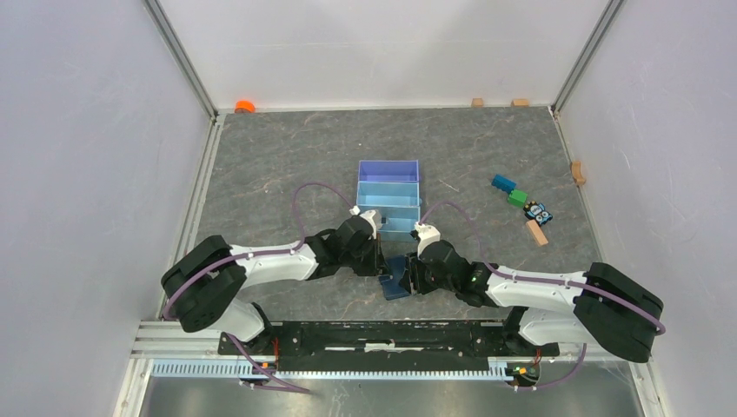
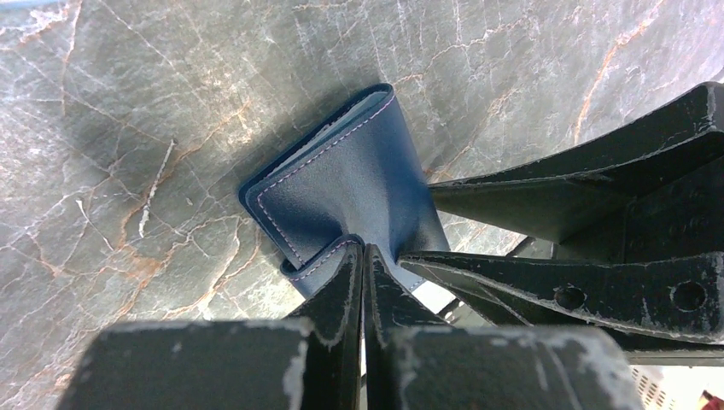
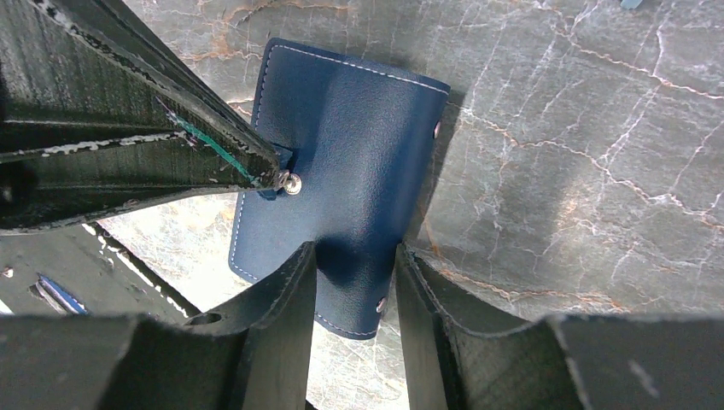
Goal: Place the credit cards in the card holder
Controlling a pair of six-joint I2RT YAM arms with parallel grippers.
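Observation:
The dark blue card holder (image 3: 359, 145) lies folded on the table, its pale stitching showing. My right gripper is shut on the holder's thick side, which stands between its fingers. My left gripper is shut, its tips at the holder's small strap (image 2: 329, 258). A metal snap (image 3: 292, 184) shows right beside those tips in the right wrist view. Whether the strap is pinched or only pressed, I cannot tell. Both grippers meet over the holder in the top view. No credit card can be made out clearly.
Behind the grippers stands a blue bin with compartments (image 1: 388, 182), its front partly covered by my left hand. Blue and green blocks (image 1: 517, 198), an owl toy (image 1: 537, 213) and a wooden block (image 1: 536, 233) lie at the right. The left side of the table is clear.

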